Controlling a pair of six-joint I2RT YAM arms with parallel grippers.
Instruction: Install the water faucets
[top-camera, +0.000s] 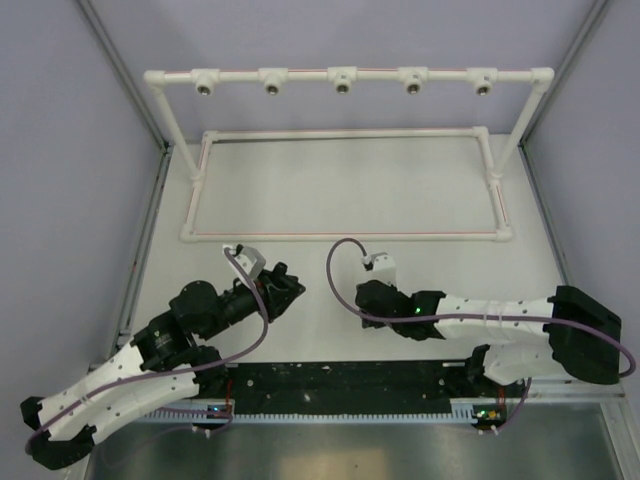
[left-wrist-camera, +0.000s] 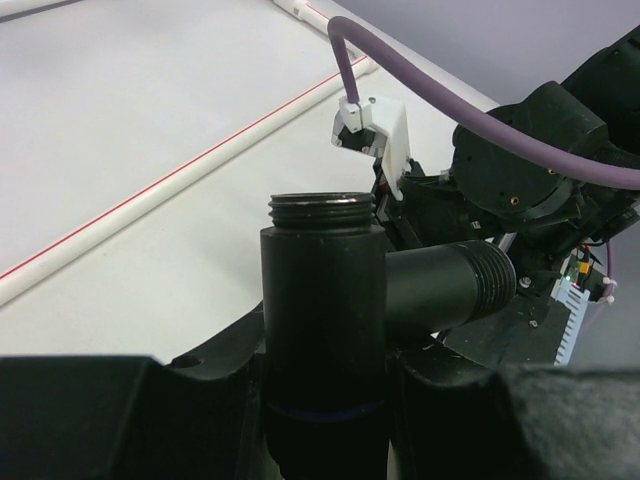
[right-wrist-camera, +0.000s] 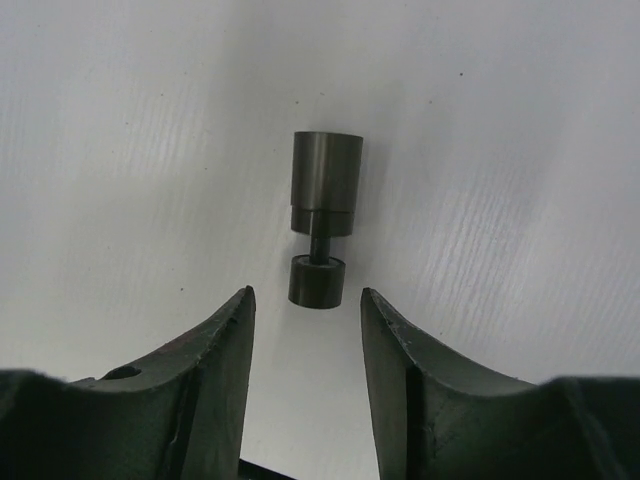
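A black T-shaped faucet body (left-wrist-camera: 322, 270) stands upright in my left gripper, which is shut around its lower part. Its threaded top and threaded side branch are both free. From above, this faucet and the left gripper (top-camera: 285, 290) show left of centre over the white floor. A second black piece (right-wrist-camera: 326, 175), a wide cylinder joined by a thin stem to a smaller end, is in the right wrist view. My right gripper stands part open, its fingertips on either side of the smaller end and apart from it. From above, the right fingertips are hidden.
At the back, a white pipe frame (top-camera: 345, 237) rises to a top bar (top-camera: 307, 76) with several downward tee outlets (top-camera: 342, 82). The white floor (top-camera: 310, 330) between the arms is clear. Purple cables (top-camera: 340, 290) arch over both wrists.
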